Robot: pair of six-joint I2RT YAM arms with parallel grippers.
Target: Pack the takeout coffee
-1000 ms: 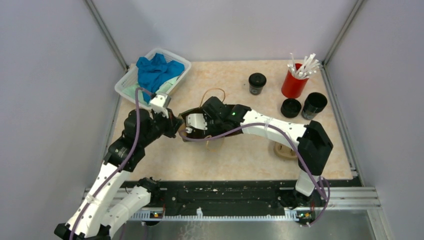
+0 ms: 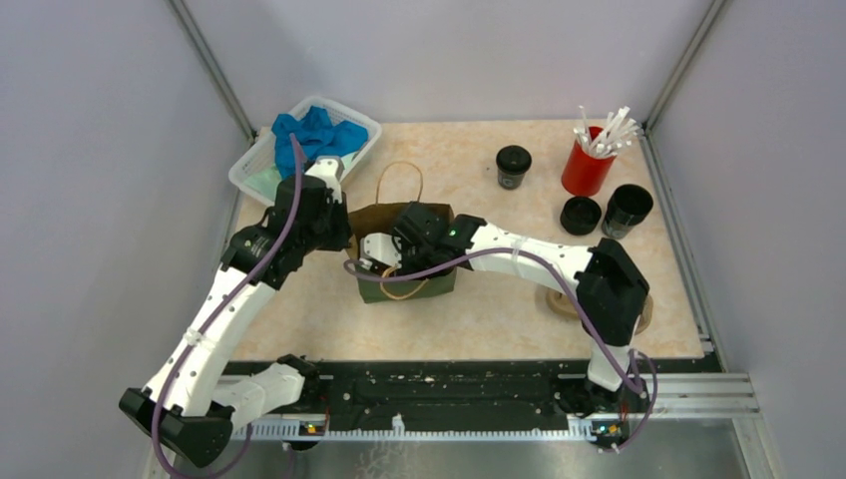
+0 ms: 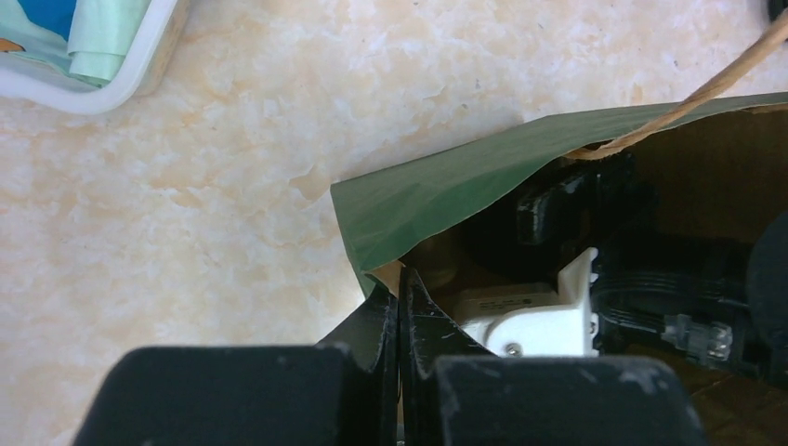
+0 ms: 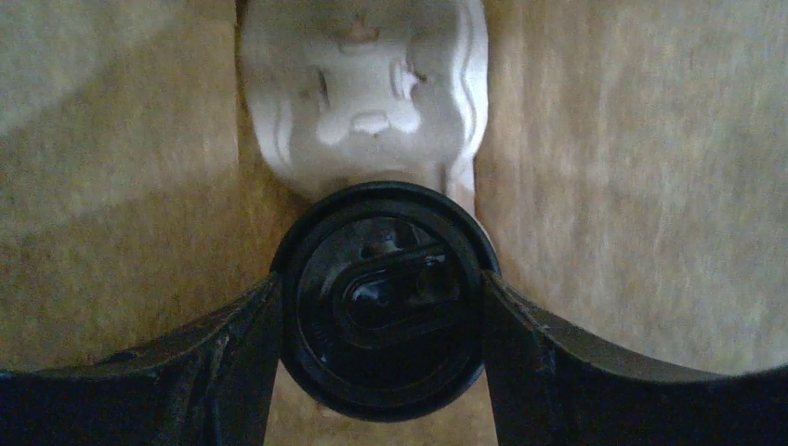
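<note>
A green paper bag [image 2: 404, 289] with brown twisted handles stands open mid-table. My right gripper is down inside it, shut around a black-lidded cup [image 4: 381, 362]; beside the lid a pale moulded cup carrier [image 4: 372, 93] shows on the bag's bottom. From above, that gripper is hidden by its arm. My left gripper is shut at the bag's left rim [image 3: 418, 195], where a folded corner of paper meets its fingertips; whether the paper is pinched between them I cannot tell.
A white basket with blue cloths [image 2: 317, 140] stands back left. A lidded cup [image 2: 512, 160], red straw holder [image 2: 584, 170], black cups [image 2: 627, 205] and a round tan item [image 2: 564, 304], partly under the right arm, occupy the right. The front left table is clear.
My left arm has moved toward the back, and the bag's left side and back handle have shifted left, the bag standing more upright. The right arm has moved slightly left.
</note>
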